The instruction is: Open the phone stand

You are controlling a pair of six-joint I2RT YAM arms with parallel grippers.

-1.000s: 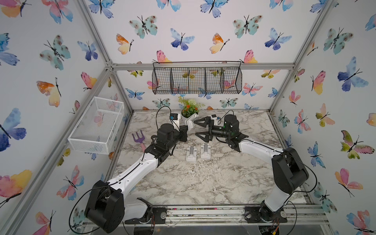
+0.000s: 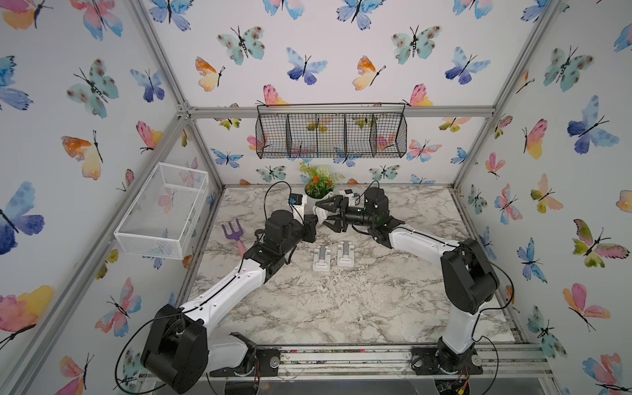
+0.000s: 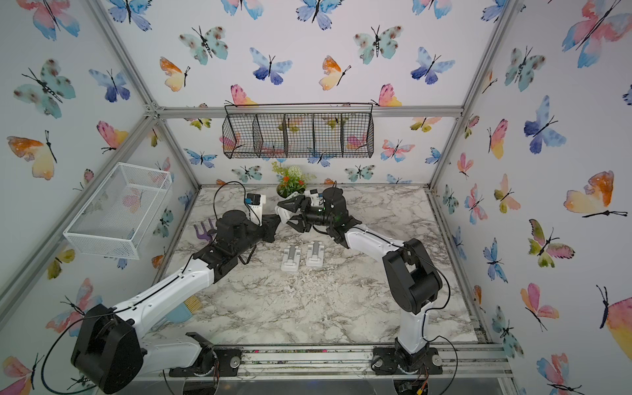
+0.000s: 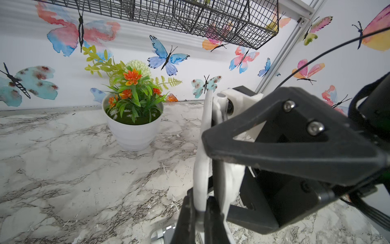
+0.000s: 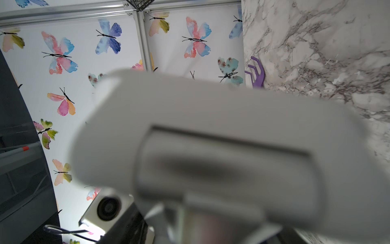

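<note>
The white phone stand [image 4: 202, 174] is held up off the table between both arms; in the left wrist view it stands as two upright parts close together. My left gripper is shut on its lower edge. From the right, my right gripper [image 2: 334, 214] has its black fingers [image 4: 264, 150] shut on the stand's broad part. In the right wrist view the stand [image 5: 227, 105] fills the middle, blurred, its grey pad facing the camera and hiding the fingertips. Two similar folded stands [image 2: 322, 258] [image 2: 345, 254] lie on the table below.
A potted plant [image 4: 134, 130] stands close behind the held stand. A purple fork [image 2: 233, 230] lies at the left. A wire basket [image 2: 331, 135] hangs at the back, a white basket [image 2: 152, 243] on the left. The front of the table [image 2: 381, 309] is clear except for a blue and a yellow item at the left.
My right gripper has moved left and gone from open to shut on the phone stand. The stand has shifted slightly downward in the top left view. The left arm has barely moved.
</note>
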